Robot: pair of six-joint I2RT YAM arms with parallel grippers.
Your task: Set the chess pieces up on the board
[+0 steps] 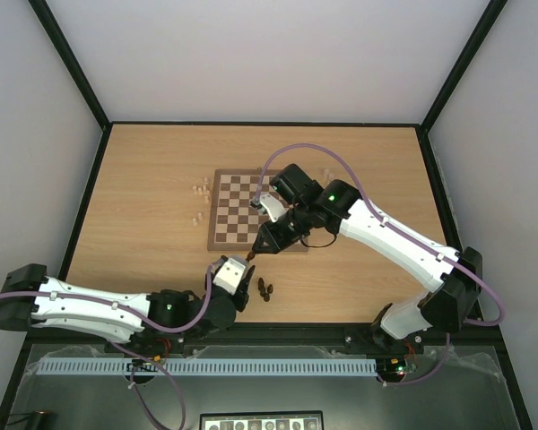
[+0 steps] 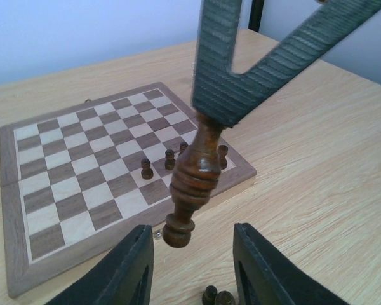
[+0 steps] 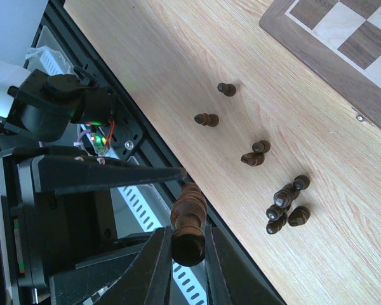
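Observation:
A dark brown chess piece (image 2: 193, 175) hangs above the table, its upper end pinched by my right gripper, which is shut on it. My left gripper is part open, one fingertip on each side of the piece's free lower end, with gaps showing and no grip on it. On the chessboard (image 2: 92, 225), several dark pieces (image 2: 146, 169) stand along the near right side. More dark pieces (image 3: 298, 216) are on the bare table near the front edge, some clustered. Pale pieces (image 1: 202, 190) sit left of the board in the top view.
My right forearm (image 1: 386, 235) reaches across the board's right side and hides part of it. A few pale pieces (image 1: 327, 175) lie beyond it. The wooden table (image 1: 134, 197) is clear at the far left, and a dark frame runs along its front edge.

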